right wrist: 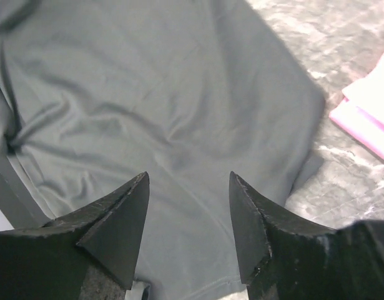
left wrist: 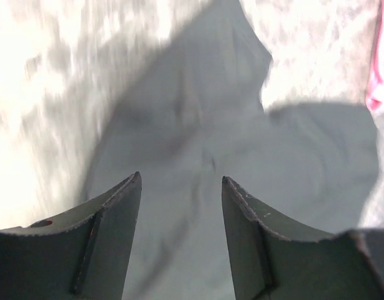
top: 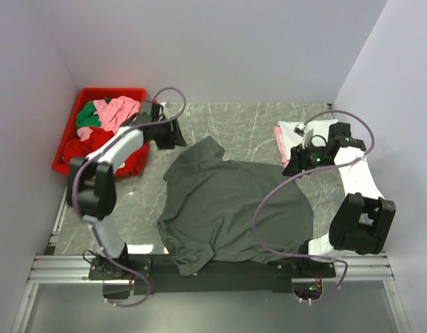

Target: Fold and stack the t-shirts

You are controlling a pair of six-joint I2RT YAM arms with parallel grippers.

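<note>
A dark grey T-shirt (top: 234,208) lies spread on the marble table, its lower edge hanging over the front edge, with a raised corner toward the back left. My left gripper (top: 171,135), blurred in the top view, is above the table beside that corner; in its wrist view the fingers stand apart over the grey cloth (left wrist: 179,94), empty. My right gripper (top: 291,166) hovers at the shirt's back right corner; in its wrist view its fingers are apart over the cloth (right wrist: 167,106), holding nothing.
A red bin (top: 81,104) with red, pink and green clothing sits at the back left. A folded white and pink stack (top: 316,128) lies at the back right, partly behind my right arm. Bare marble (top: 227,121) shows at the back middle.
</note>
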